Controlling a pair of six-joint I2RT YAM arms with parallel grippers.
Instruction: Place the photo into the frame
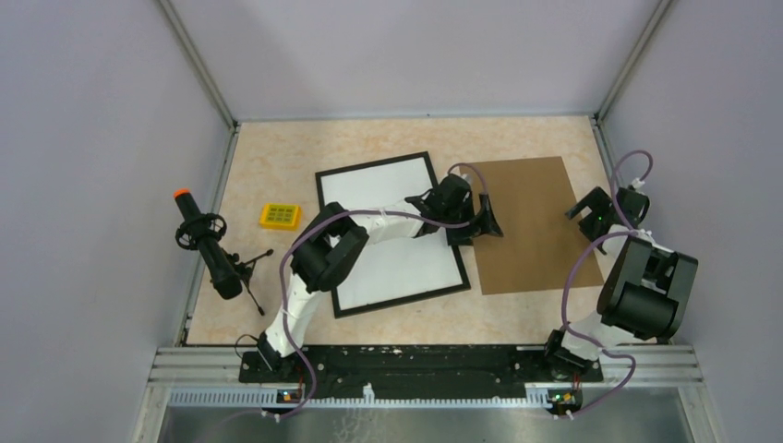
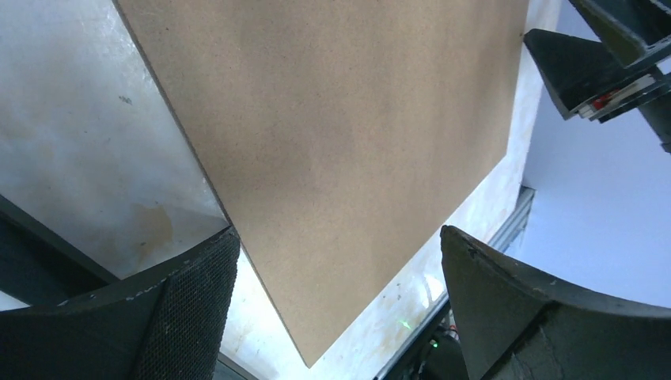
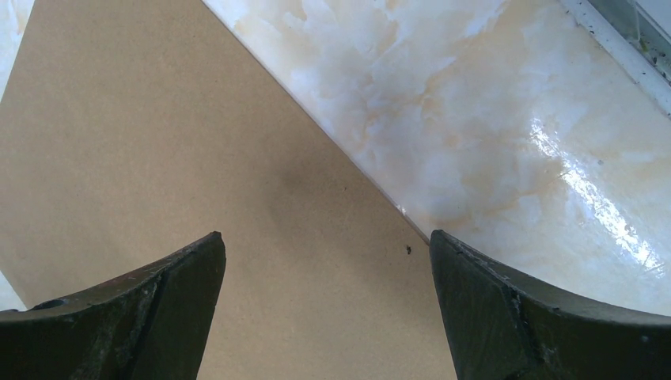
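Note:
A large brown sheet lies flat on the table, slightly turned, its left edge near the black frame with a white inside. Above that left edge is my left gripper, open; in the left wrist view, bare brown surface shows between its spread fingers. At the sheet's right edge stands my right gripper, also open. The right wrist view has its fingers apart over the sheet, one near the edge. Whether either gripper touches the sheet, I cannot tell. The left arm covers part of the frame.
On the left lie a yellow box and a black tube on a small tripod. Table space is clear behind the frame and sheet. A wall rises close beside the right arm.

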